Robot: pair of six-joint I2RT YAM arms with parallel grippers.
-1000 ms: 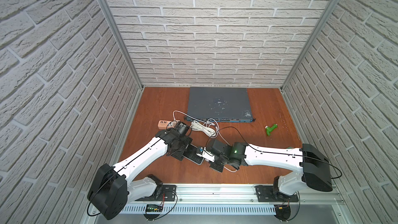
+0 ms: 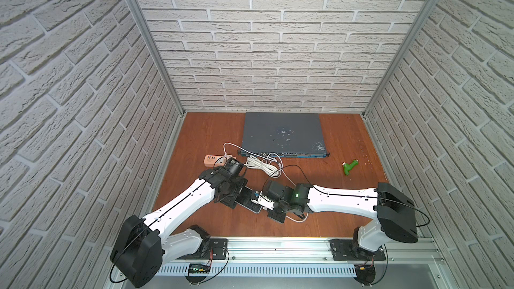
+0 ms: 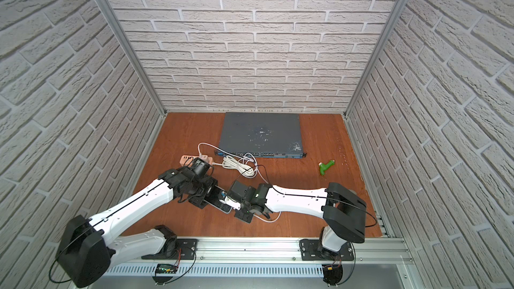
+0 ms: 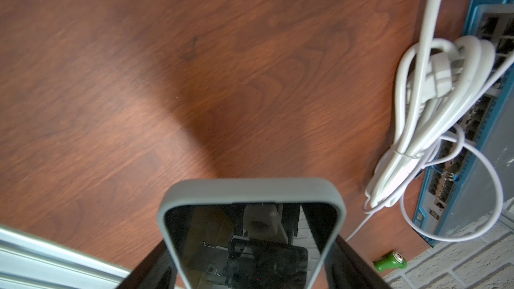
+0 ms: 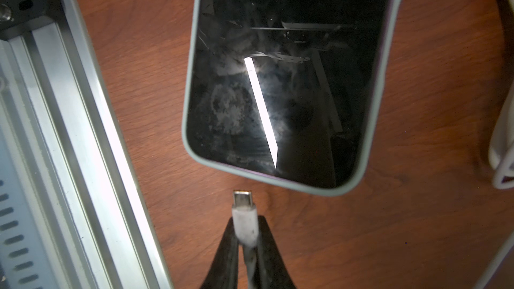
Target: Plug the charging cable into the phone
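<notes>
The phone, dark-screened in a grey-green case, is gripped at its sides by my left gripper, which is shut on it. Only the far end of the phone shows in the left wrist view; its other end faces my right gripper. That gripper is shut on the white cable plug, whose bare metal tip points at the phone's bottom edge. A narrow gap of table separates tip and edge in the right wrist view. The tip lies left of the edge's middle there. The port itself is not visible.
A white cable bundle lies beyond the phone, in front of the grey rack unit. The pink power strip stands at the left, a green object at the right. The metal rail runs along the table's front.
My right arm has shifted slightly left, bringing its gripper nearer the phone. The left arm has moved only a touch, still with the phone.
</notes>
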